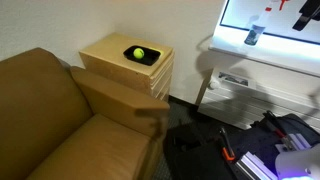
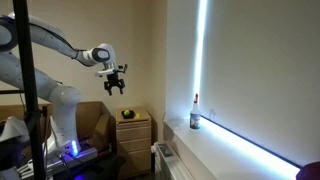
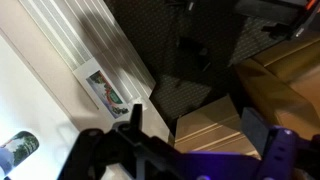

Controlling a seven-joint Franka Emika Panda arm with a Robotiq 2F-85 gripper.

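My gripper (image 2: 115,91) hangs in the air near the wooden cabinet in exterior view 2, its two dark fingers apart. The wrist view shows the gripper open, with nothing held between its fingers. A round green-yellow object (image 1: 139,53) rests in a black tray (image 1: 151,58) on the cabinet top (image 1: 108,48). On the white windowsill (image 2: 230,145) stands a bottle (image 2: 195,112) with a red top, upright and away from the gripper. Part of the bottle (image 3: 20,150) shows at the wrist view's lower left.
A brown sofa (image 1: 60,125) fills the left of exterior view 1. Below the sill is a white radiator (image 1: 245,100). Dark objects (image 1: 187,136) lie on the floor near the sofa. A picture card (image 3: 103,90) shows beside the radiator slats in the wrist view.
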